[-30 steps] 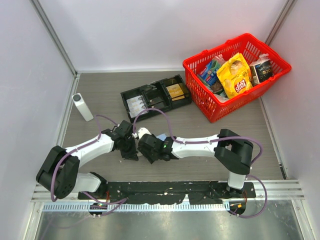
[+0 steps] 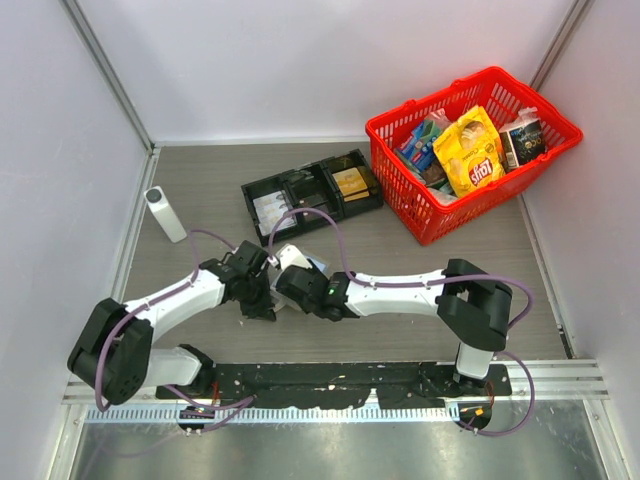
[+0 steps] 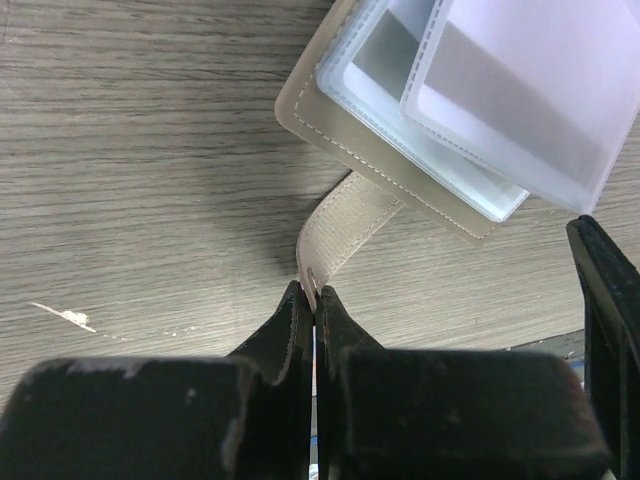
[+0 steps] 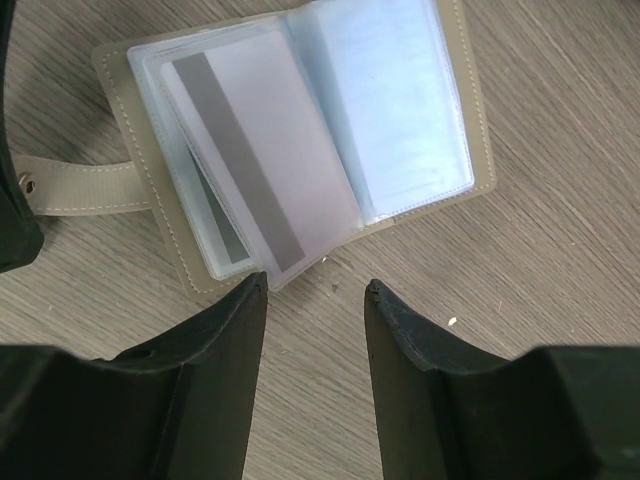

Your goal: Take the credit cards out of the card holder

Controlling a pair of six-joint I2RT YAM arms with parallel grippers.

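Observation:
Lying open on the table is a beige card holder [image 4: 481,140], with clear sleeves [image 4: 410,110] inside. A whitish card with a grey stripe [image 4: 240,155] shows through one lifted sleeve, whose lower corner is close to the left finger of my right gripper. That gripper is open, with nothing between its fingertips. In the left wrist view, the holder's strap [image 3: 345,220] runs down to my left gripper, whose tips are shut on its end. From the top view, both grippers largely cover the holder.
Behind the arms sits a black organizer tray [image 2: 325,205]. A red basket [image 2: 420,200] with snack packs stands at the back right, and a white bottle [image 2: 165,214] at the left. Bare table lies right of the holder. The two grippers are very close together.
My right arm has shifted slightly to the right, and more of the holder's pale sleeves shows beside its gripper. The left arm is almost unmoved.

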